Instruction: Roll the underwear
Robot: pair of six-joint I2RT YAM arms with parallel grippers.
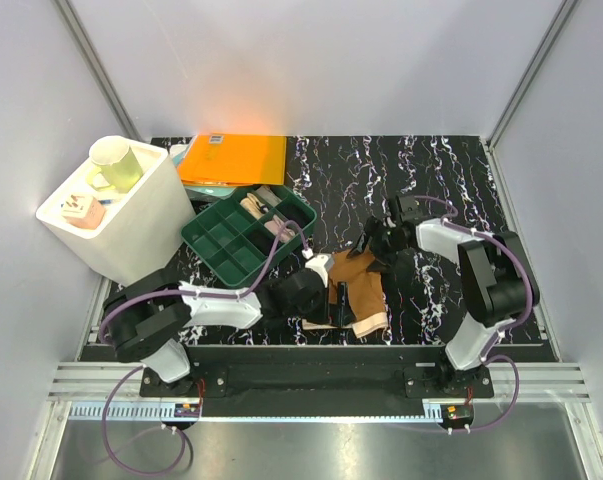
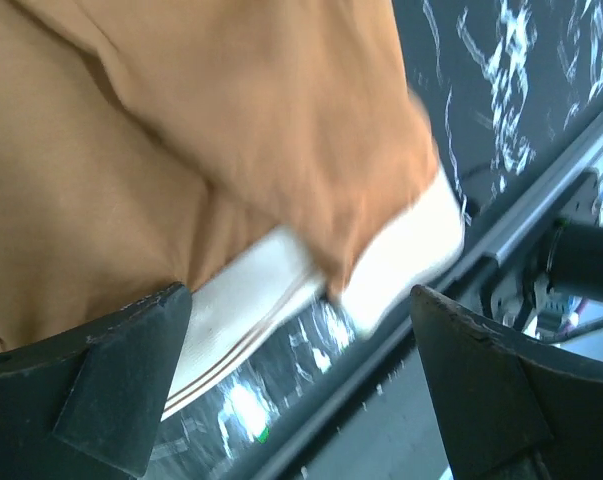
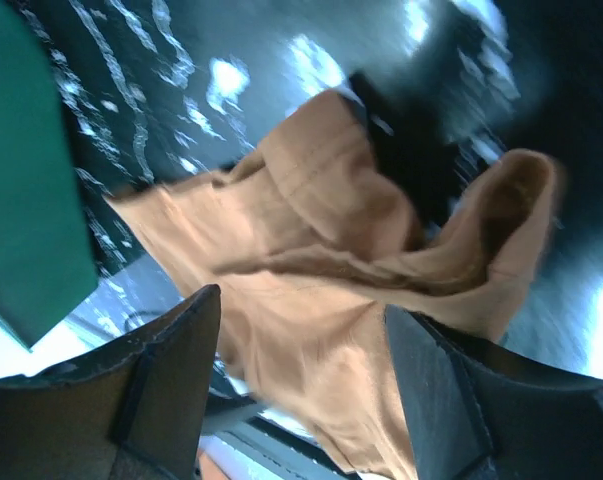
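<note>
The underwear [image 1: 365, 292] is tan with a pale waistband; it lies rumpled at the front middle of the table. In the left wrist view its white band [image 2: 246, 305] runs crosswise below the tan cloth. My left gripper [image 1: 336, 308] is over the near part of the cloth, fingers [image 2: 121, 390] apart. At the far end of the underwear my right gripper [image 1: 366, 245] stands open. Bunched cloth [image 3: 311, 280] shows in front of and between its spread fingers, with a raised fold by the right one. Whether either gripper touches the cloth I cannot tell.
A green divided box [image 1: 216, 235] with rolled items in some compartments stands left of the underwear. Behind it lie orange folders [image 1: 236, 160], and a white bin [image 1: 146, 220] is at far left. The black marbled table [image 1: 331, 175] is clear at the back and right.
</note>
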